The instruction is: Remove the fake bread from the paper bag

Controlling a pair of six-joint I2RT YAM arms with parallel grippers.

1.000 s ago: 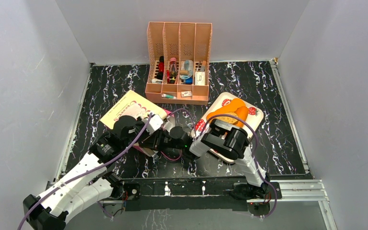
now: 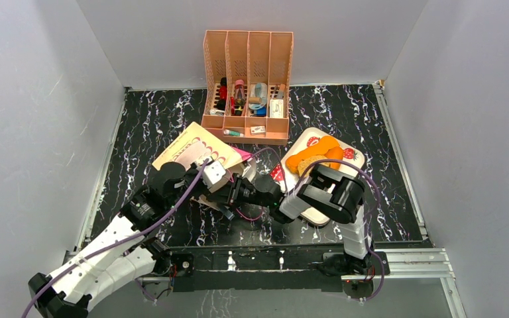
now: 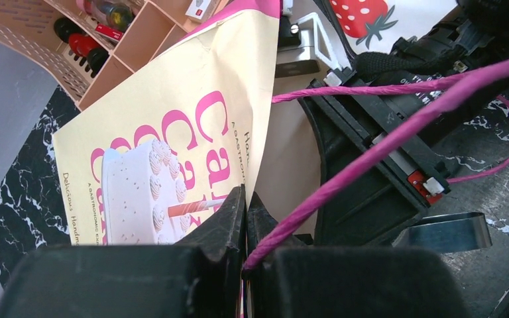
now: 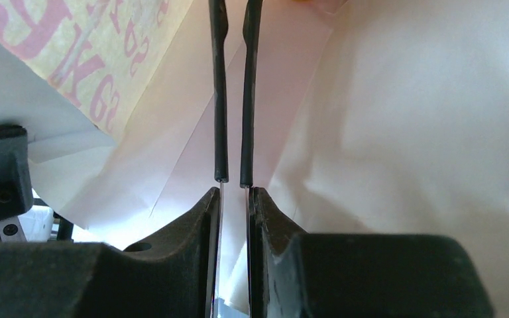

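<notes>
The cream-and-pink paper bag (image 2: 189, 142) lies at centre left beneath both arms. My left gripper is shut at the bag's edge and pink cord handle; whether paper is between its fingertips is unclear. My right gripper is inside the bag among pale paper, its two fingers narrowly apart. In the right wrist view a small orange patch (image 4: 303, 2) shows at the top edge beyond the fingers, too little to tell its shape.
A tray (image 2: 354, 169) with orange fake bread (image 2: 313, 151) sits at the right under my right arm. A peach organizer (image 2: 247, 129) with small items stands at the back. Bare marble table shows at far left and far right.
My right arm has shifted right, toward the tray, over the last second. The bag's top has moved slightly rightward with it. The left arm is nearly unchanged.
</notes>
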